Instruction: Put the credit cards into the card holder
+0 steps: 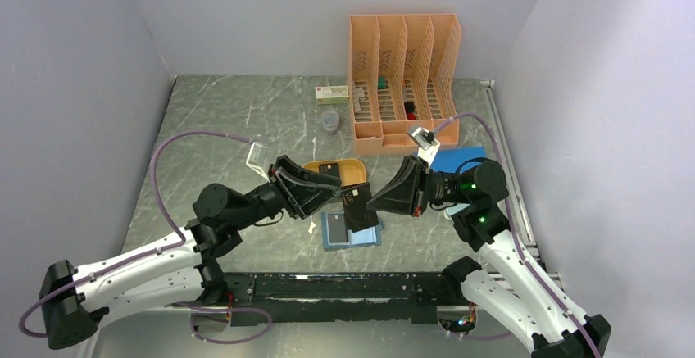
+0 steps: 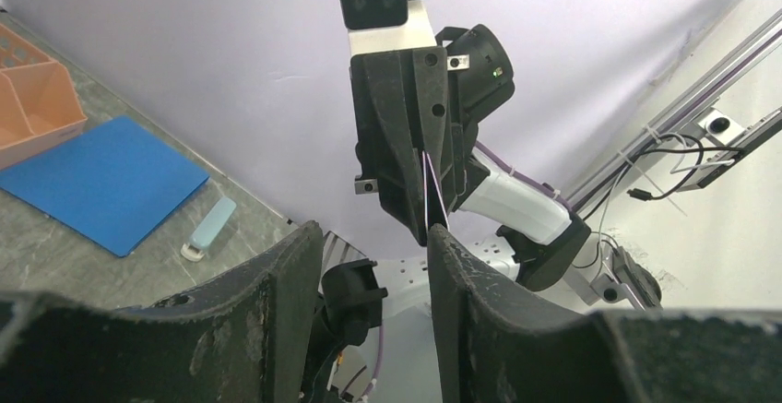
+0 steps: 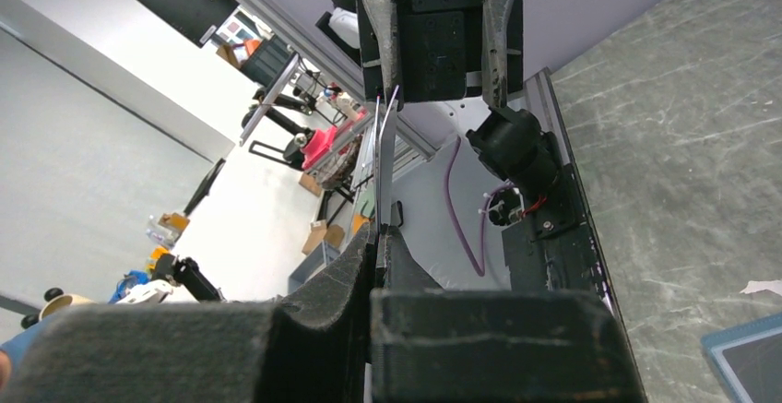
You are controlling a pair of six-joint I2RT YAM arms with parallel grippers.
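Between the facing grippers, a black card (image 1: 358, 210) is held upright in my right gripper (image 1: 373, 203), which is shut on it; edge-on in both wrist views, it seems to be two thin pieces. My left gripper (image 1: 332, 190) is at the card's upper left corner, its fingers part open in the left wrist view; whether it touches the card is unclear. Below lies the blue card holder (image 1: 362, 238) with a grey panel. A yellow tray (image 1: 352, 169) behind holds a dark card (image 1: 329, 169).
A peach divided rack (image 1: 367, 137) stands at the back, beside a small box (image 1: 331, 94) and a cup (image 1: 329, 122). A blue mat (image 1: 459, 155) lies to the right, partly under my right arm. The table's left side is clear.
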